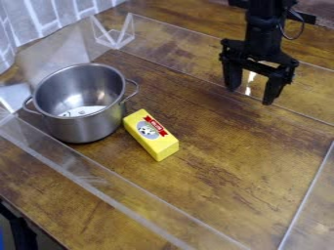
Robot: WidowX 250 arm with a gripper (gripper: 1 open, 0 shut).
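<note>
My black gripper [251, 74] hangs over the wooden table at the upper right, open, with nothing seen between its fingers. A steel pot [62, 109] with side handles stands at the left, with something small and white inside on its floor. A yellow box [154, 141] with a red and white label lies to the right of the pot, well below and left of my gripper.
Clear plastic pieces [113, 33] stand at the upper left, and transparent strips run along the table's edges. The middle and lower right of the wooden table [235, 176] are bare.
</note>
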